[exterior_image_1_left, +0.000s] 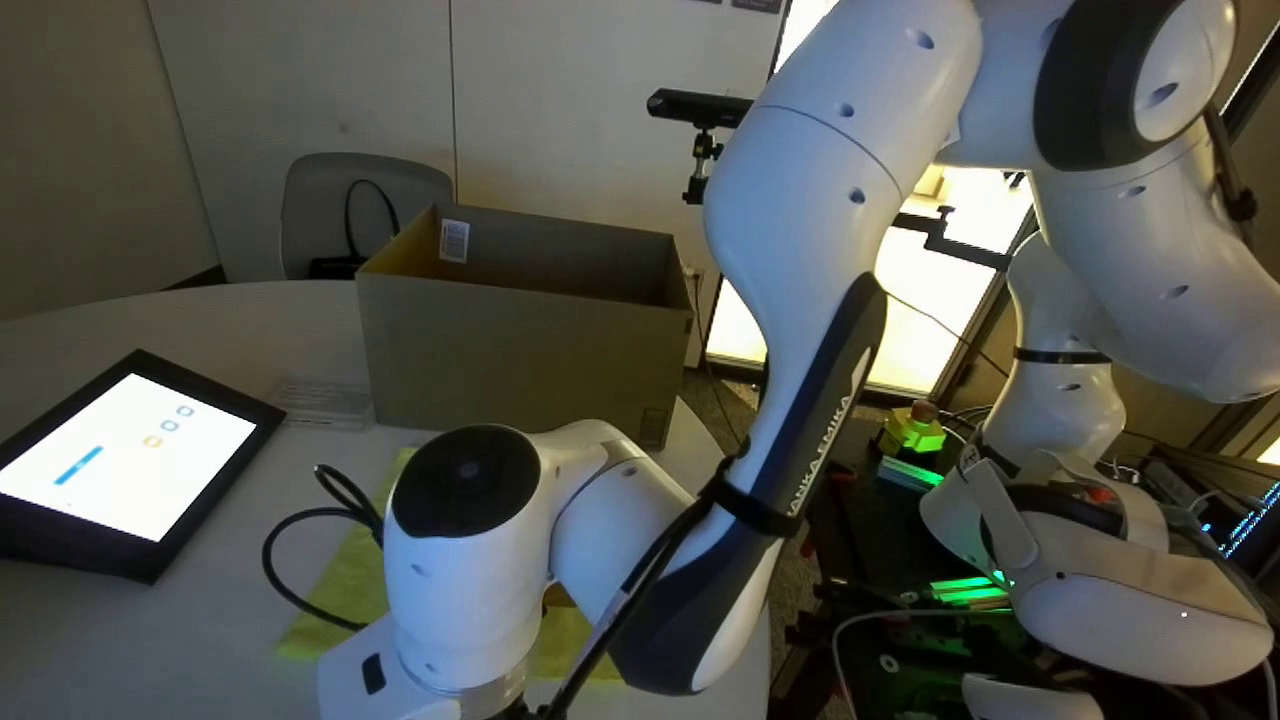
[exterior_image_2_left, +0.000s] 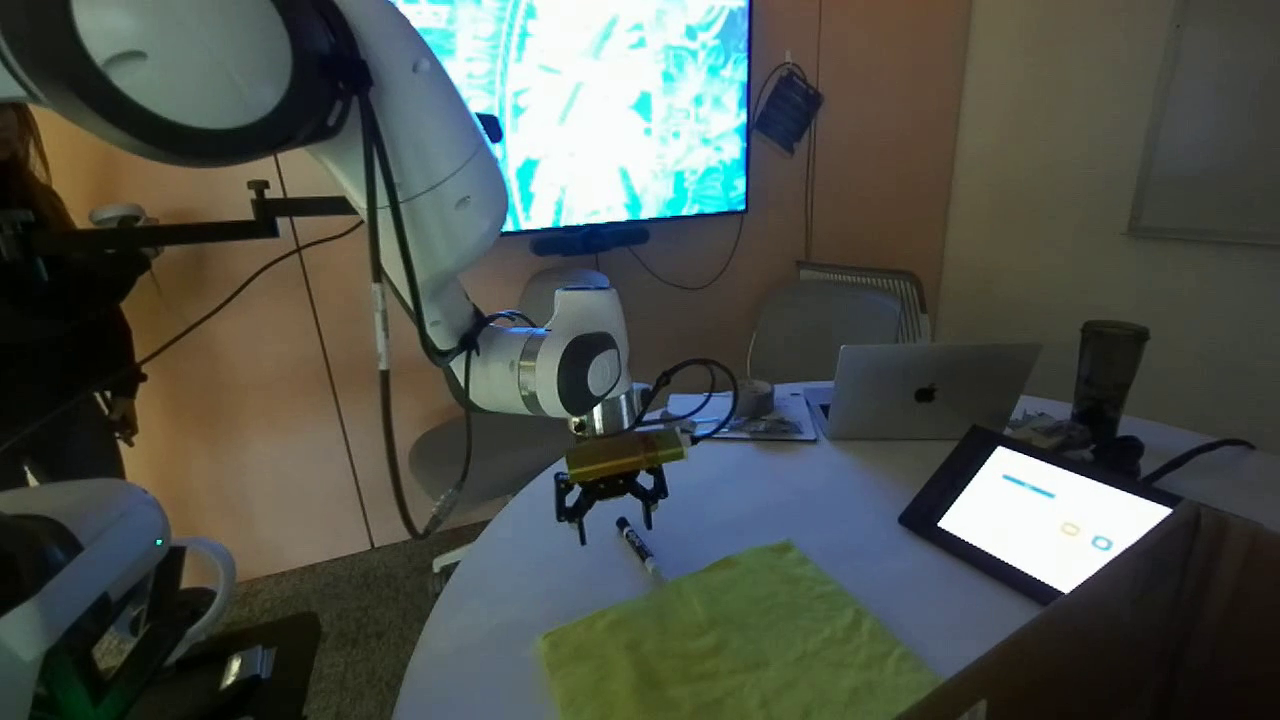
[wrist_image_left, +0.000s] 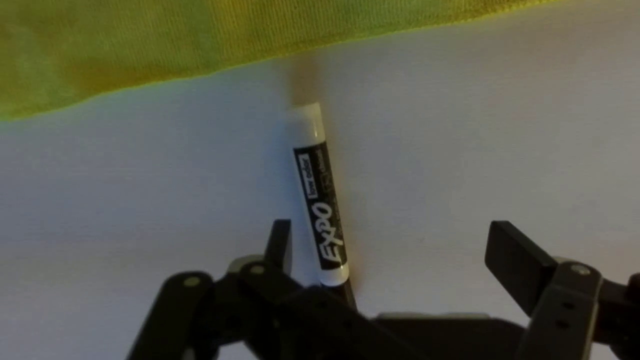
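Note:
A black-and-white Expo marker (wrist_image_left: 319, 198) lies on the white table, its white end close to the edge of a yellow cloth (wrist_image_left: 180, 42). In the wrist view its dark end is partly hidden behind my gripper, which stands open with the marker nearer the left finger and seemingly below the fingertips. From the second exterior view, the gripper (exterior_image_2_left: 615, 530) hangs above the marker (exterior_image_2_left: 638, 548), apart from the table, just beyond the cloth (exterior_image_2_left: 744, 636). The first exterior view does not show the gripper's fingers or the marker.
A large open cardboard box (exterior_image_1_left: 528, 348) stands on the table, near a lit tablet (exterior_image_1_left: 132, 456). Farther off are a laptop (exterior_image_2_left: 930, 390) and a dark tumbler (exterior_image_2_left: 1106, 378). Bare tabletop surrounds the marker on both sides.

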